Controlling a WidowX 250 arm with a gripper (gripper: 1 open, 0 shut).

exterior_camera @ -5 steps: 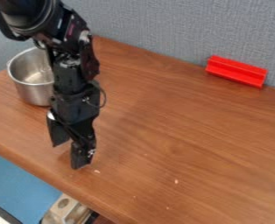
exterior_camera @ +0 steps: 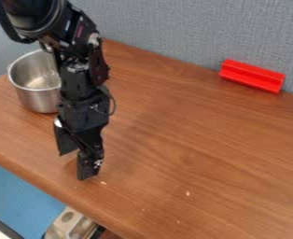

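My black gripper [exterior_camera: 79,155] hangs low over the left part of the wooden table, its fingers pointing down near the surface and standing apart, with nothing visible between them. A steel pot [exterior_camera: 32,84] sits just behind the arm at the left, partly hidden by it. A red block-like object [exterior_camera: 251,77] lies at the back right against the grey fabric wall.
The middle and right of the table are otherwise clear apart from small light specks. The table's left edge runs close by the gripper, with a blue surface [exterior_camera: 19,191] and some pale hardware [exterior_camera: 69,224] below it.
The arm and gripper have shifted very slightly; otherwise the scene looks the same.
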